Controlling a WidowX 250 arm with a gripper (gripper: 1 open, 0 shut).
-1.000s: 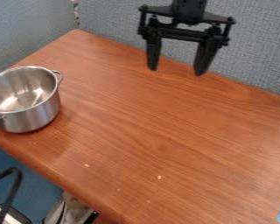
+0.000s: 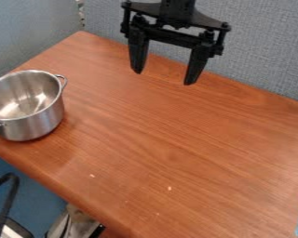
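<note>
A stainless steel pot [image 2: 27, 104] with side handles sits at the left edge of the wooden table. My black gripper [image 2: 167, 65] hangs at the top centre over the back of the table, its two fingers spread wide with nothing between them. It is apart from the pot, to its right and farther back.
Grey padded walls line the back and left of the table. The middle and right of the tabletop are bare. A black cable and some hardware show below the front left edge.
My gripper sits farther left in view than a second ago. The pot has not moved.
</note>
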